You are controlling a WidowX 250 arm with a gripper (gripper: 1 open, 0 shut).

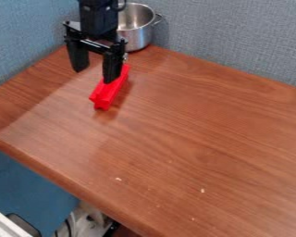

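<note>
My black gripper [95,61] stands open at the back left of the table, its two fingers spread wide with nothing seen held between them. The right finger reaches over the far end of a long red block [108,90], which lies on the wooden table. Behind the gripper is a steel pot [138,35] with a wire handle, partly hidden by the arm.
The wooden table [206,148] is clear across the middle and right. Padded grey-blue walls border the back and left. Off the table's near left edge, a white object [3,227] and some cables show below.
</note>
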